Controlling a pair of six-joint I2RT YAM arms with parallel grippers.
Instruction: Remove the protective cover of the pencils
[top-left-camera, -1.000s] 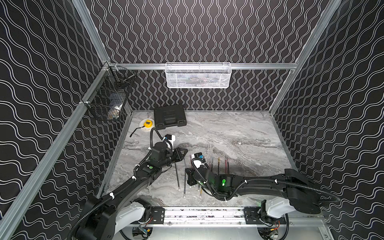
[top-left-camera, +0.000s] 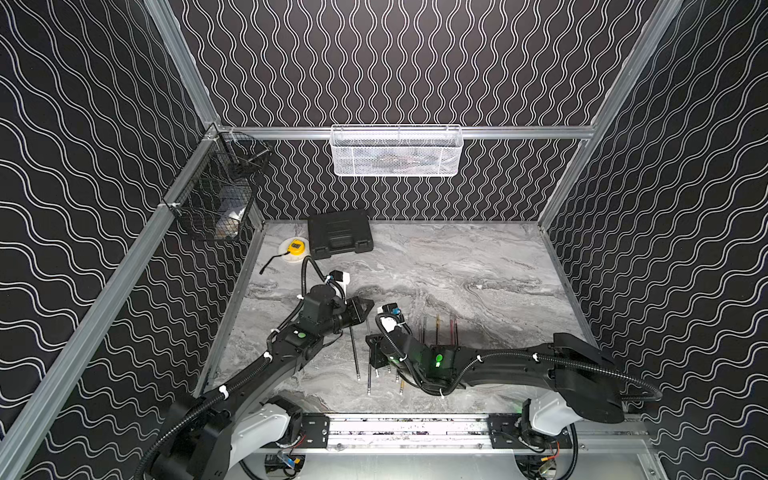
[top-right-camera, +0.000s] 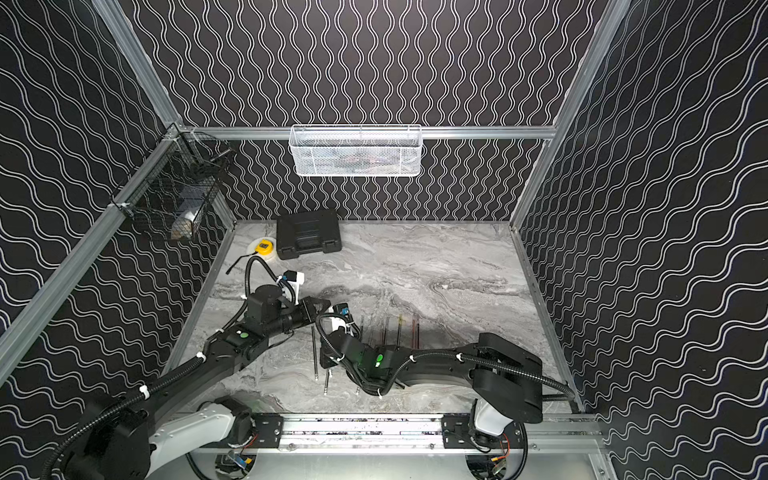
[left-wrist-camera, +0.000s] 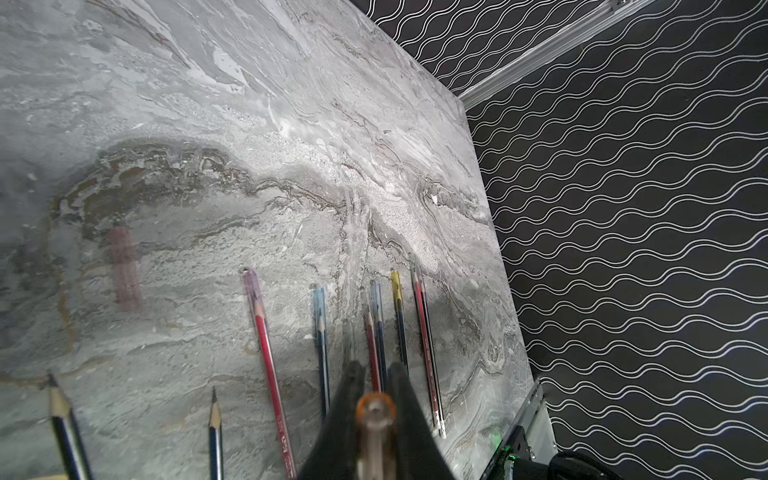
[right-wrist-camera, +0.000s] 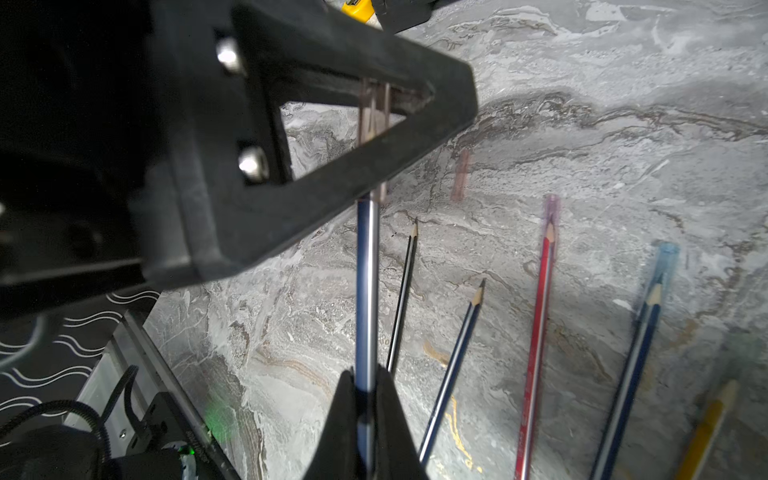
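Observation:
In the right wrist view, a dark blue pencil (right-wrist-camera: 367, 272) with a clear cap (right-wrist-camera: 374, 112) over its sharpened end stands lengthwise across the view. My left gripper is shut on that clear cap, and the wooden tip shows inside it. Lower on the barrel, my right gripper is shut with the pencil between its fingers. On the table lie bare-tipped pencils, a black one (right-wrist-camera: 405, 288) and a blue one (right-wrist-camera: 457, 360). Capped ones lie to their right: a red pencil (right-wrist-camera: 537, 344) and another blue pencil (right-wrist-camera: 632, 376), among several.
A loose pinkish cap (left-wrist-camera: 125, 268) lies flat beyond the pencil tips. At the back left are a black case (top-left-camera: 340, 233) and a yellow tape measure (top-left-camera: 296, 247). A white mesh basket (top-left-camera: 396, 152) hangs on the back wall. The back right tabletop is clear.
My right arm has shifted slightly left, bringing its gripper nearer the left one. The left arm looks unmoved.

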